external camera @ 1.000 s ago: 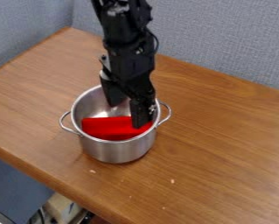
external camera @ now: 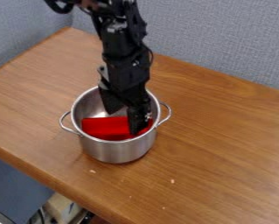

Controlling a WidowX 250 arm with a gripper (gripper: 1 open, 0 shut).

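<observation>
A steel pot (external camera: 115, 151) with two side handles stands on the wooden table in the camera view. A red object (external camera: 104, 128) lies inside it. My black gripper (external camera: 122, 114) reaches down from the top into the pot, its fingers open around or just over the red object. The tips are partly hidden by the dark body, so contact with the object cannot be made out.
The wooden table (external camera: 223, 157) is clear to the right and at the back left. Its front left edge runs beside the pot, with a blue-grey surface below. Grey walls stand behind.
My gripper has shifted slightly within the pot, its fingers a little lower around the red object. The pot stays in place.
</observation>
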